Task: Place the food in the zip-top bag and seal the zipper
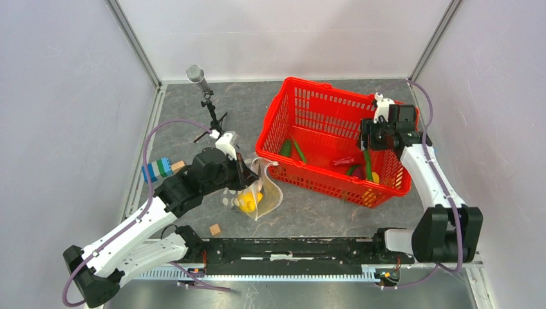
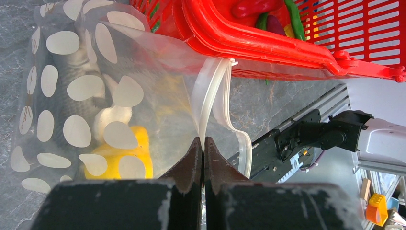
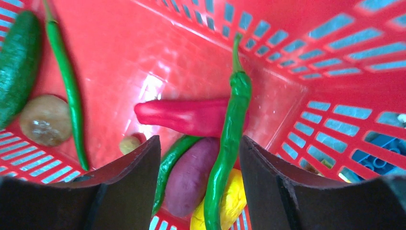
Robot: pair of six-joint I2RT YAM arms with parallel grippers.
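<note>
The clear bag with white dots [image 2: 75,130] hangs over the grey table, its opening facing the basket. My left gripper is shut on the bag's rim beside the white zip strip [image 2: 214,91]. Inside the bag is something yellow [image 2: 142,152], seen through the film. Over the red basket [image 1: 335,187], my right gripper stands open, its fingers [image 3: 141,167] apart. A long green pepper [image 3: 234,120] lies in the basket, in line with the gap, near the right finger. A red pepper [image 3: 184,115], purple sweet potato [image 3: 189,177] and yellow item [image 3: 232,199] lie around it.
A cucumber [image 3: 16,67], a thin green pepper [image 3: 67,79] and a brown round item [image 3: 45,120] lie at the basket's other end. A microphone stand [image 1: 209,106], coloured blocks [image 1: 156,169] and a small wooden block [image 1: 215,229] stand on the table.
</note>
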